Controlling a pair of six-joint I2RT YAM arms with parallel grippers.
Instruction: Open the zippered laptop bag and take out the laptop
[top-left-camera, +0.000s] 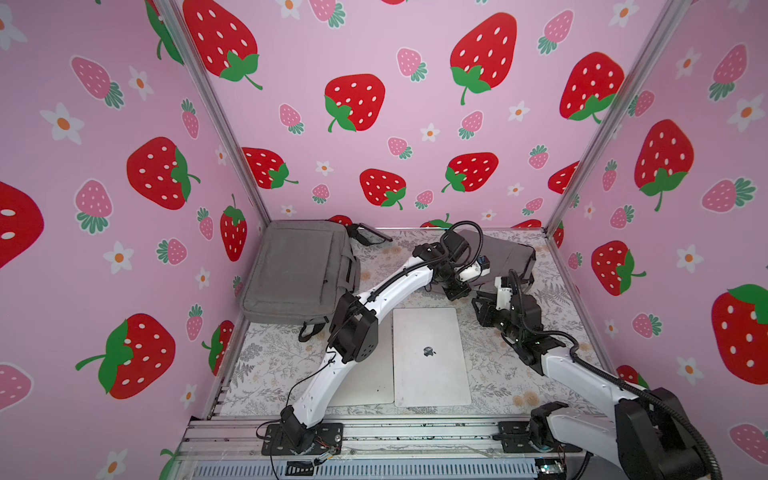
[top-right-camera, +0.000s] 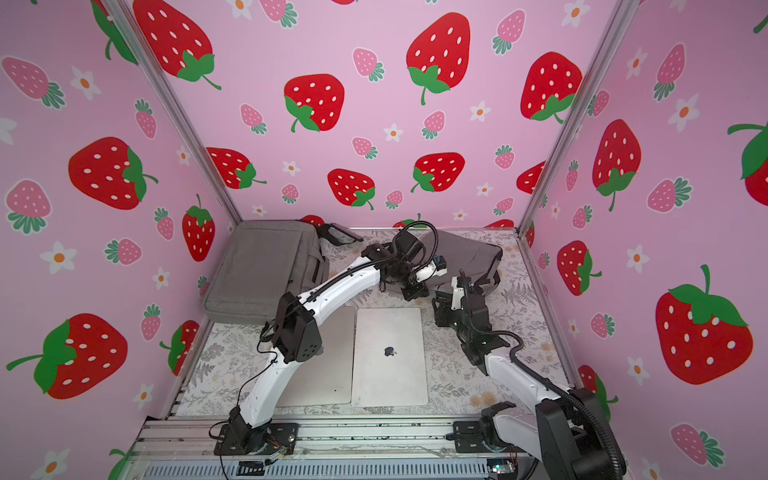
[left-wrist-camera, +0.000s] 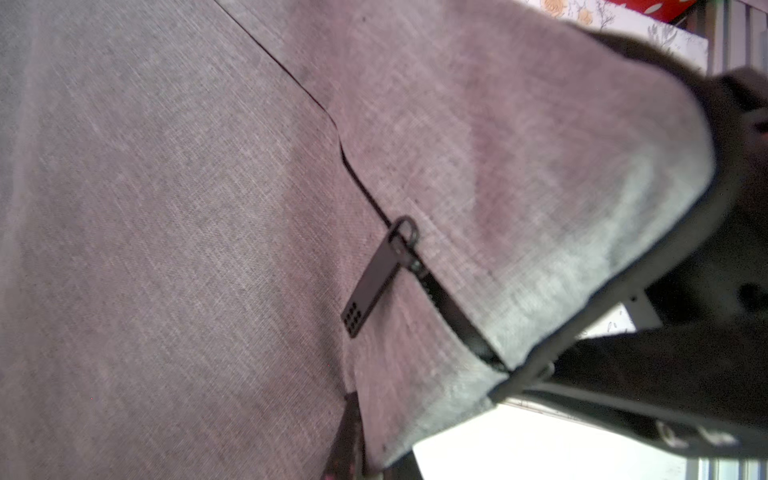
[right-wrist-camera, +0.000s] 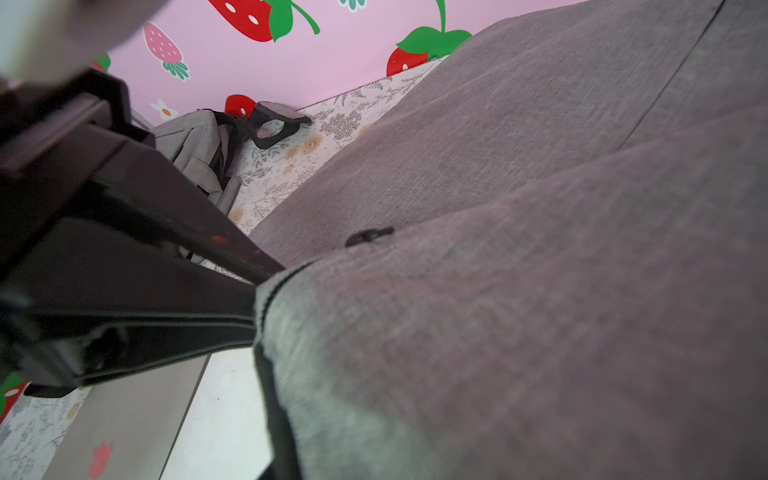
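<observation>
A grey zippered laptop bag (top-left-camera: 504, 260) lies at the back right, its front corner lifted. My left gripper is shut on the grey fabric of that corner. Just above it in the left wrist view, a dark zipper pull (left-wrist-camera: 372, 276) hangs from its slider, with a dark zipper strip showing beside it. Close by the same corner is my right gripper (top-left-camera: 479, 309), at the bag's near edge; its fingertips are mostly hidden and I cannot tell how its fingers stand. No laptop shows inside the bag.
A silver laptop (top-left-camera: 432, 364) with a dark logo and another pale slab (top-left-camera: 364, 384) lie flat at front centre. A second grey bag (top-left-camera: 292, 268) occupies the left, its dark strap (top-left-camera: 369, 234) trailing behind. Floral table is bare at front right.
</observation>
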